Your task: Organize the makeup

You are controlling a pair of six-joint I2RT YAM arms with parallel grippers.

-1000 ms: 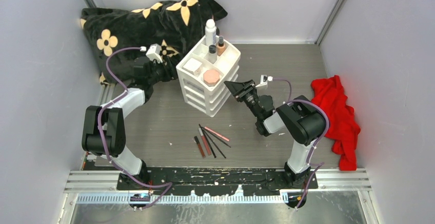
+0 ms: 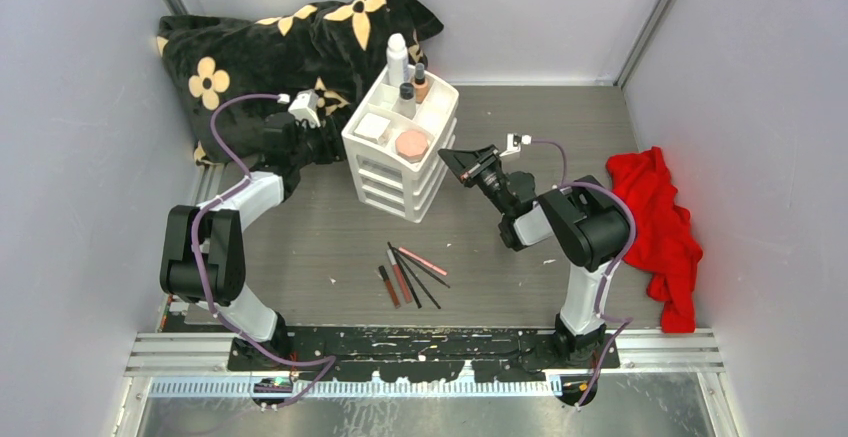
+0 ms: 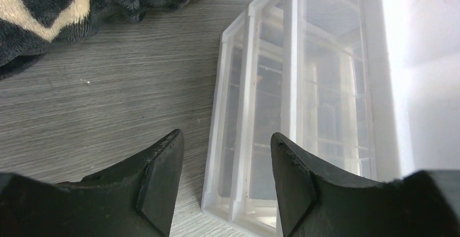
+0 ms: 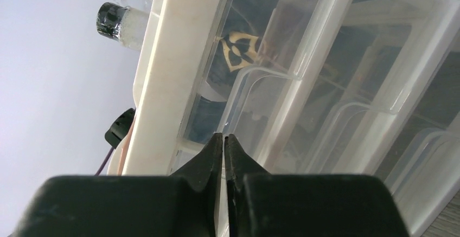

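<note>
A white organizer (image 2: pixel 352 145) with clear drawers stands in the middle of the floor, turned at an angle. On its top sit a white bottle (image 2: pixel 397 59), two small bottles, a white box (image 2: pixel 373 127) and a pink round item (image 2: pixel 411 144). My right gripper is shut at the organizer's right side, its fingertips together with nothing between them. The upper clear drawer (image 4: pixel 260 93) lies just beyond those fingers, outside them. My left gripper is open and empty beside the organizer's left side. Several makeup pencils and tubes (image 2: pixel 404 271) lie on the floor in front.
A dark flowered pillow (image 2: pixel 290 57) leans behind the organizer and left arm. A red cloth (image 2: pixel 655 227) lies at the far right. Bare floor (image 2: pixel 540 117) is free right of and behind the organizer.
The organizer has rotated slightly, its back end and the bottles shifting left in the top view. My right gripper closed just short of the upper clear drawer and caught nothing of it. The left gripper has stayed open and moved little.
</note>
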